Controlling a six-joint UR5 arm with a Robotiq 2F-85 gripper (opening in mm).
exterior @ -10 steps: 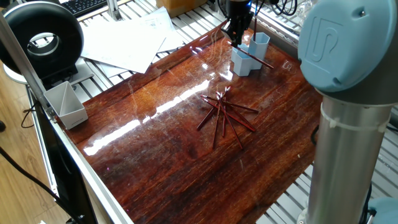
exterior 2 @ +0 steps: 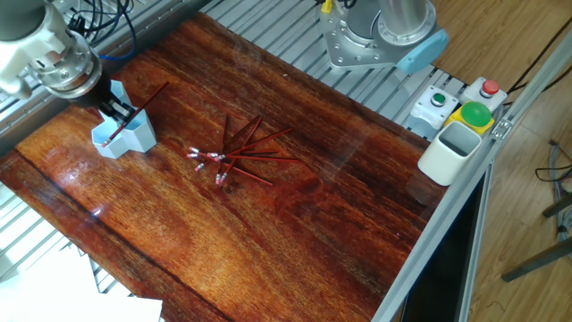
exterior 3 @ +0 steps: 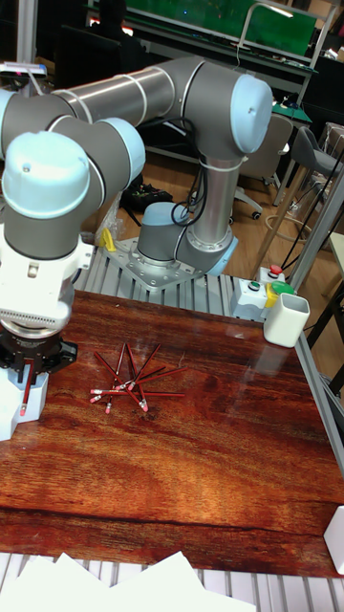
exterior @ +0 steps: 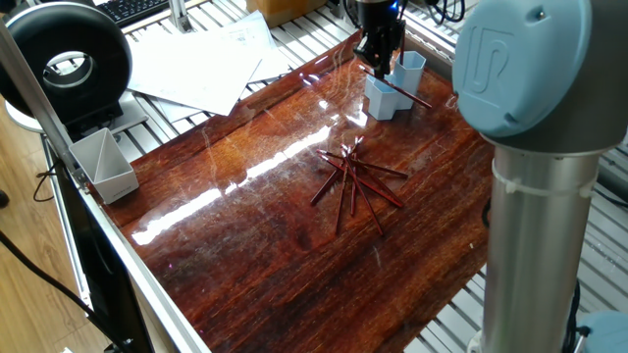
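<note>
A light blue holder with several joined cups (exterior 2: 140,135) stands near the table's edge. One dark red pencil (exterior: 414,97) lies slantwise across its top, an end sticking out past the rim. My black gripper (exterior 2: 125,114) is right at this pencil, over the holder; in exterior view 3 the gripper (exterior 3: 34,357) stands at the left edge. Its fingertips are small and dark here, so whether they close on the pencil is unclear. Away from the holder, several red pencils (exterior: 355,181) lie crossed in a loose pile, their pale ends (exterior 2: 221,178) bunched together.
A white square cup (exterior 2: 450,154) is at one table edge, beside buttons (exterior 2: 476,114). Another white container (exterior: 105,167) stands at the opposite corner. Paper sheets (exterior: 191,74) lie beyond the table's edge. Much of the wooden tabletop (exterior: 245,245) is bare.
My gripper has come slightly lower and nearer the pencil on the holder, and the arm has shifted a little left in exterior view 1. That pencil, the holder and the pile look unmoved.
</note>
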